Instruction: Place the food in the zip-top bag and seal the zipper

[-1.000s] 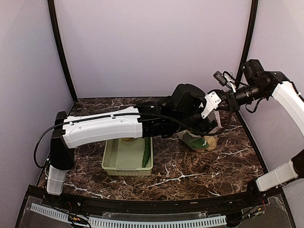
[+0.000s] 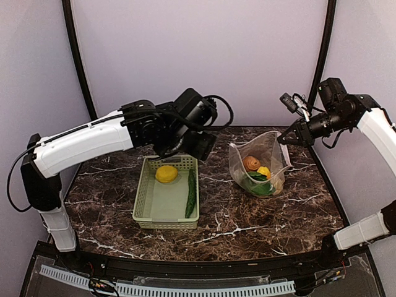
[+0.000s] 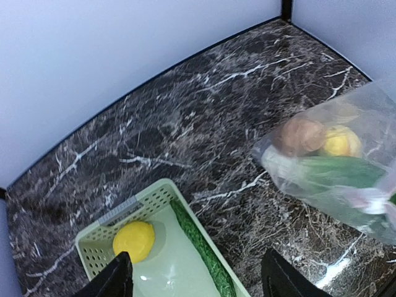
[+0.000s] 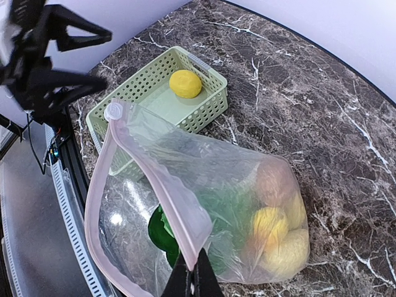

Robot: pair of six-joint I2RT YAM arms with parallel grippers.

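The clear zip bag (image 2: pixel 258 164) stands on the right, mouth up, holding a brown round item (image 2: pixel 250 163), a yellow one (image 2: pixel 263 172) and green vegetables. My right gripper is shut on the bag's pale zipper rim. My left gripper is open above the basket (image 2: pixel 141 204), with nothing seen between its fingers. In the basket lie a yellow item (image 3: pixel 135 240) and a cucumber (image 2: pixel 190 193).
The dark marble table (image 2: pixel 229 232) is clear in front of the bag and left of the basket. Pale walls border it at the back and sides.
My left arm has drawn back from the bag toward the left, over the basket, uncovering the bag and the yellow item. The right arm stays in place.
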